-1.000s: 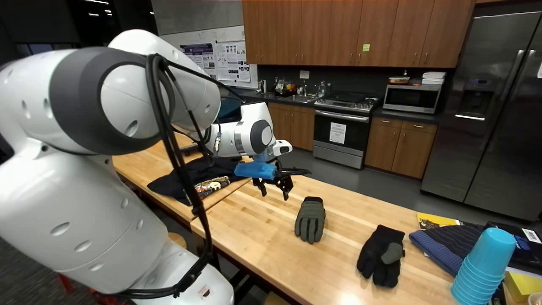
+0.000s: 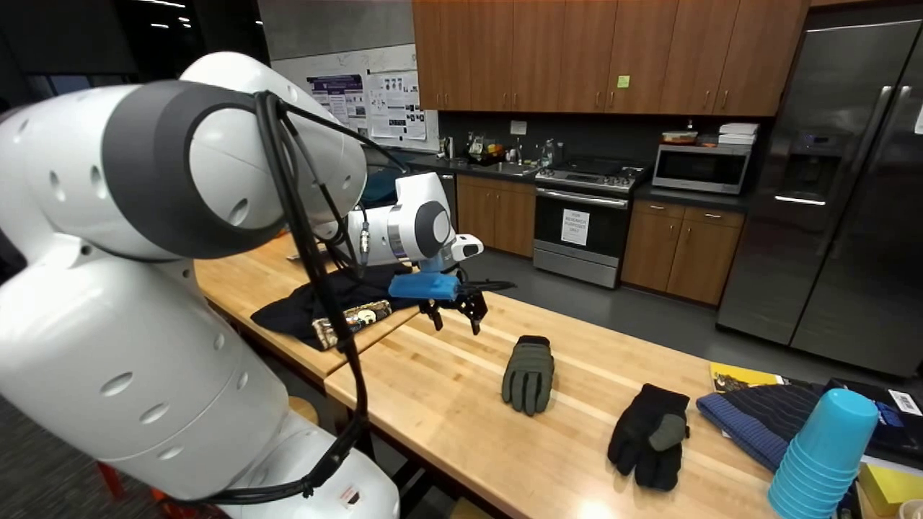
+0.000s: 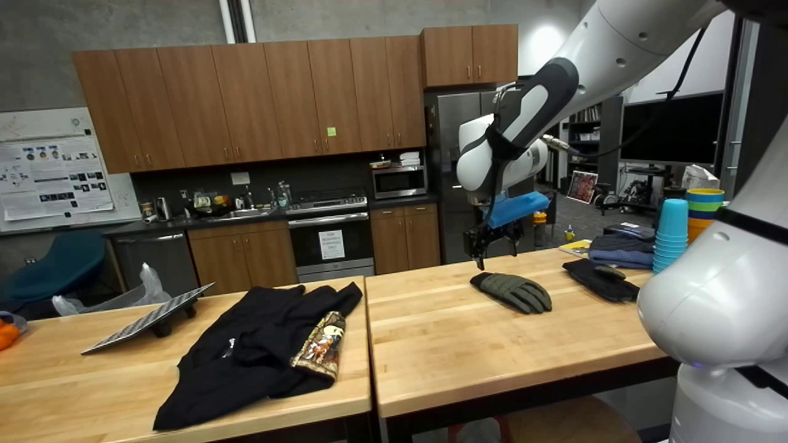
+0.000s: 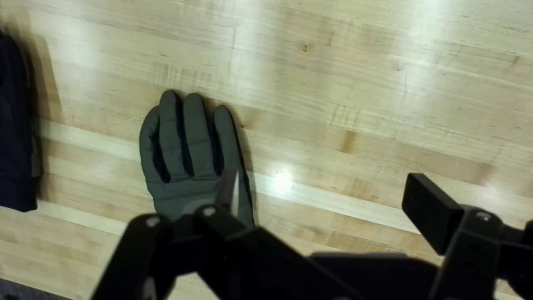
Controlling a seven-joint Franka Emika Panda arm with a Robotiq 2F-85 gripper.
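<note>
My gripper point(image 2: 456, 325) hangs above the wooden table, up and to the left of the olive-green glove point(image 2: 528, 376) in exterior view 1. In the wrist view the two dark fingers stand wide apart, with bare wood between them. The olive glove point(image 4: 192, 145) lies flat there, its lower part hidden behind the left finger point(image 4: 228, 192). A black glove point(image 2: 653, 437) with a grey patch rests farther right on the table. At the wrist view's left edge, a dark item point(image 4: 15, 130) is only partly in frame.
Stacked blue cups point(image 2: 822, 458) and a folded knit item point(image 2: 761, 424) occupy the table's right end. A black garment point(image 3: 258, 347) is spread over the adjoining table, near a tilted patterned board point(image 3: 151, 321). Bare wood point(image 3: 450, 354) lies in front of the olive glove.
In exterior view 1 the arm's end and open gripper have shifted slightly left and a little up, away from the olive glove. Both gloves have stayed put.
</note>
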